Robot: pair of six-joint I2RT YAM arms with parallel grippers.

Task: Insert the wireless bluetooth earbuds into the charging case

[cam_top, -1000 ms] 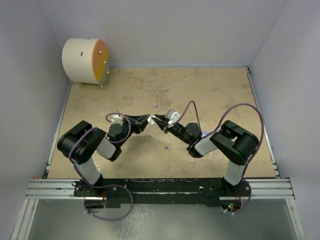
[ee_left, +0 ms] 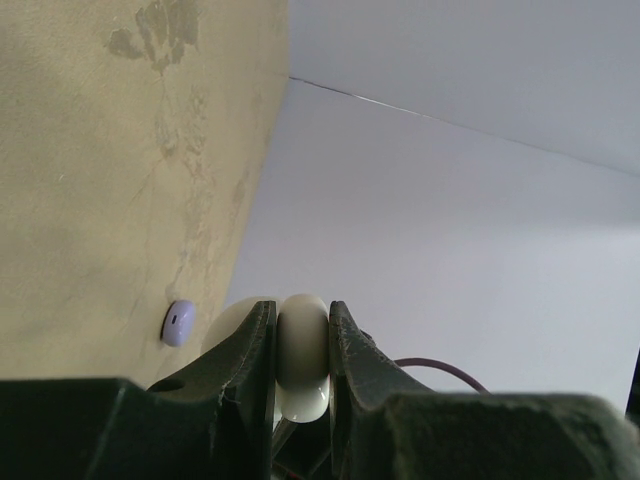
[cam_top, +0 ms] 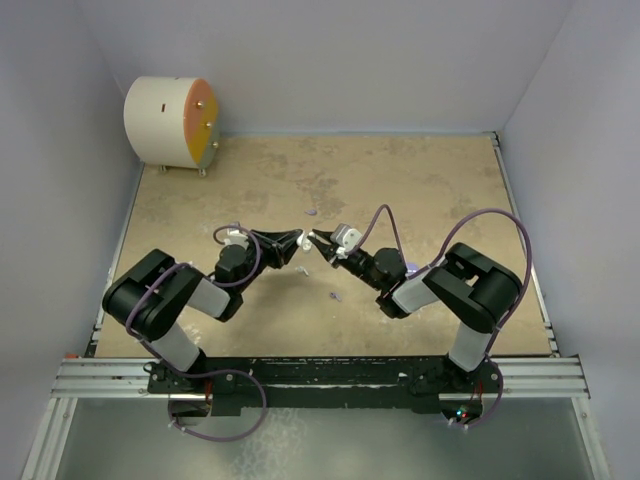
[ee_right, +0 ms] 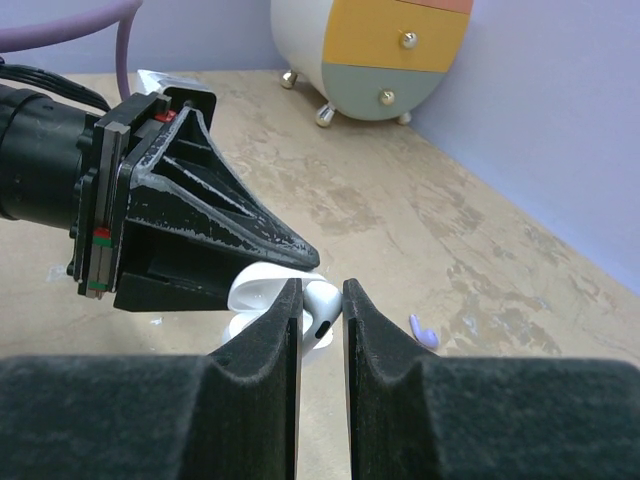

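Near the table's middle, my two grippers meet tip to tip. From the left, my left gripper [cam_top: 300,238] is shut on the white charging case [ee_left: 303,350], which shows between its dark fingers in the left wrist view. In the right wrist view the case [ee_right: 262,278] has its lid raised. My right gripper is shut on a white earbud [ee_right: 321,297] with a small dark patch. The earbud overlaps the case's opening in that view; whether it touches or sits in a slot cannot be made out. Part of the case is hidden behind the left fingers [ee_right: 225,215].
A cream drum-shaped box [cam_top: 160,122] with coloured drawers stands at the back left. Small lavender pieces [cam_top: 335,296] lie scattered on the table, one of them [cam_top: 310,212] behind the grippers. Much of the back and right tabletop [cam_top: 420,180] is bare.
The left arm's elbow has swung outward and toward the front, while its fingertips stay nearly in place. My right arm has shifted slightly right. Both grippers remain shut.
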